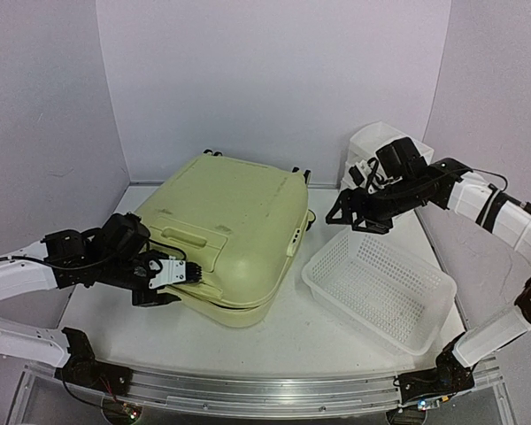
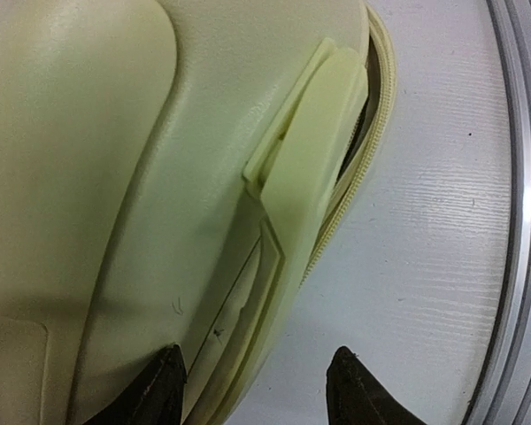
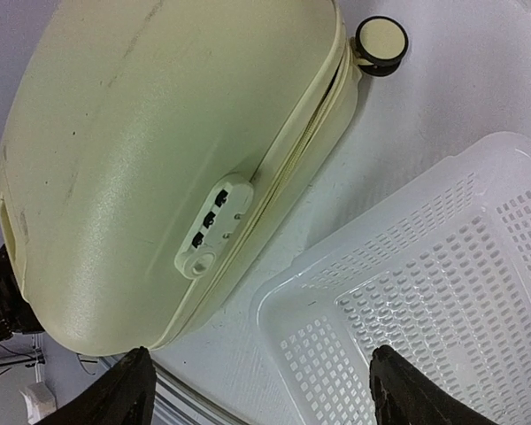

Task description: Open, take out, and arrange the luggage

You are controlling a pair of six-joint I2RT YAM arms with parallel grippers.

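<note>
A pale green suitcase (image 1: 221, 212) lies flat on the table with its lid down. Along its right side sits a combination lock (image 3: 214, 225). The carry handle (image 2: 292, 168) juts from the suitcase's edge in the left wrist view, and a zipper (image 2: 376, 133) runs beside it. My left gripper is open at that edge, one finger on each side of the handle's lower end, which is not clasped. Over the back left of the white basket (image 1: 380, 285), my right gripper hangs open with nothing between its fingers.
A white drawer stack (image 1: 376, 142) stands at the back right, behind my right arm. The perforated basket is empty. A metal rail (image 1: 265, 390) borders the table's front, with bare tabletop (image 1: 274, 341) before the suitcase.
</note>
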